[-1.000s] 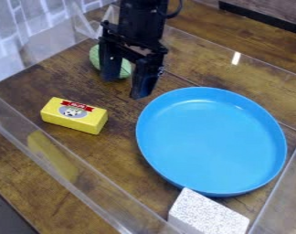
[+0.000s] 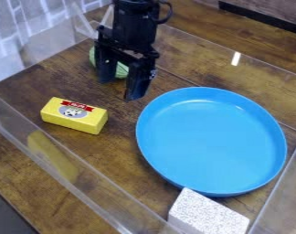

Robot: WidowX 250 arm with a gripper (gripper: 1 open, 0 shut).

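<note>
My black gripper (image 2: 121, 74) hangs over the wooden tray floor at the upper middle, open, with nothing seen between its fingers. Behind it, partly hidden, is a green round object (image 2: 101, 60). A yellow box (image 2: 75, 115) with a red label lies to the lower left of the gripper. A large blue plate (image 2: 212, 142) fills the right side, to the lower right of the gripper.
A white speckled block (image 2: 206, 213) sits at the bottom right. Clear plastic walls edge the tray at left, bottom and right. Bare wood is free at the back right and lower left.
My gripper has moved slightly to the left. The yellow box, plate and block have stayed in place.
</note>
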